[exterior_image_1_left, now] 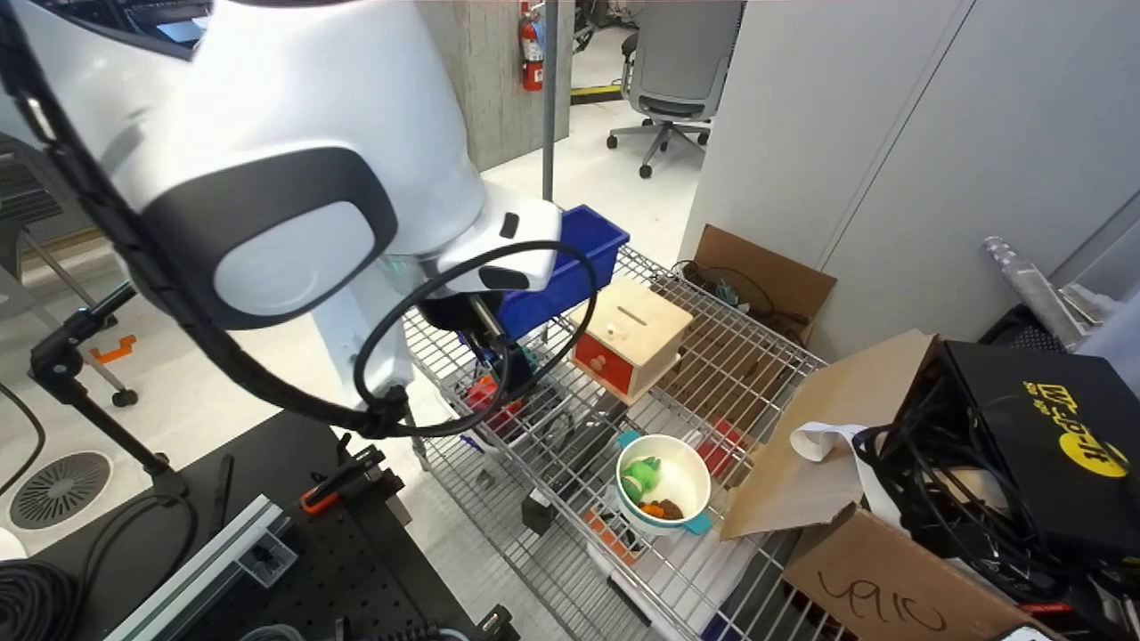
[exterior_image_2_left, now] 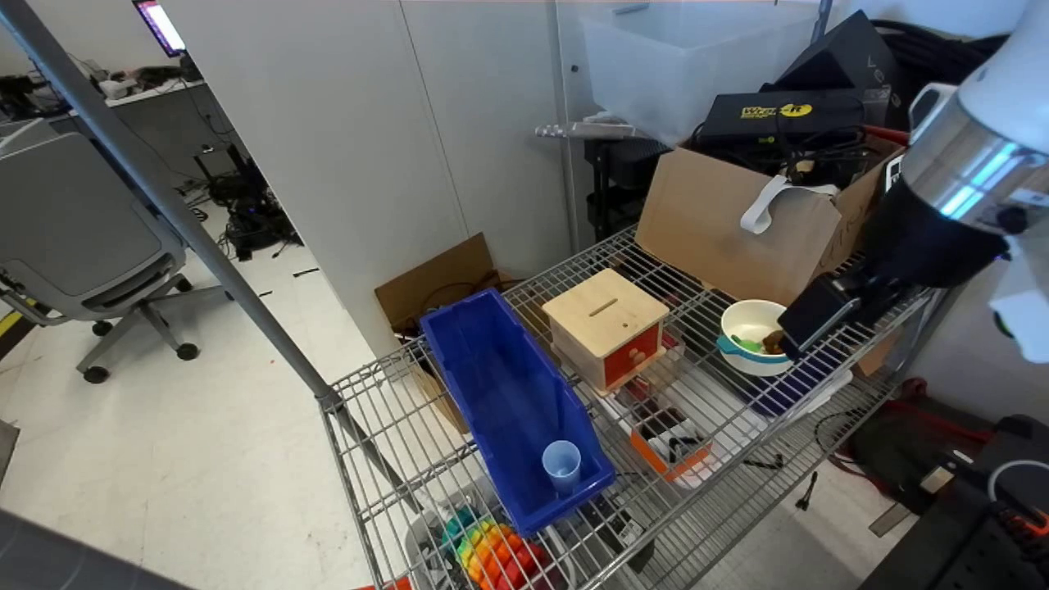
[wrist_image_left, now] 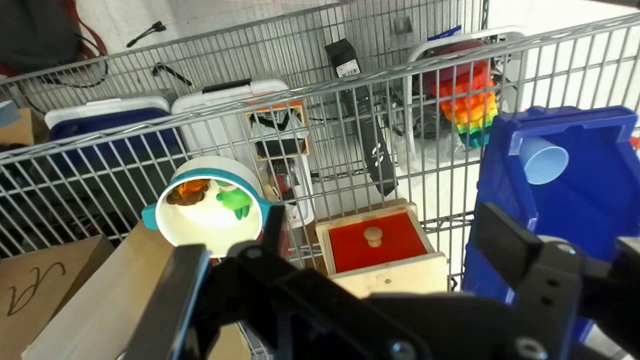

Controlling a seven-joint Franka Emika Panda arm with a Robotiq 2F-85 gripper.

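Observation:
My gripper is open, its dark fingers spread wide at the bottom of the wrist view with nothing between them. Beyond the gap is a wooden box with a red drawer front point(wrist_image_left: 360, 246) and a round knob. Left of it in that view stands a white bowl point(wrist_image_left: 222, 231) with teal handles, holding a green toy point(wrist_image_left: 235, 199) and a brown-orange one point(wrist_image_left: 190, 191). To the right, a light-blue cup point(wrist_image_left: 544, 161) lies in one end of a blue bin point(wrist_image_left: 600, 198). In exterior view 1 the arm hides most of the gripper.
Everything rests on a wire shelf point(exterior_image_2_left: 433, 477). An open cardboard box point(exterior_image_1_left: 823, 459) of cables and a black case point(exterior_image_1_left: 1053, 438) crowds one end. A metal post point(exterior_image_2_left: 295, 364) rises at the corner by the blue bin. Rainbow-coloured items point(exterior_image_2_left: 499, 555) lie below the shelf wires.

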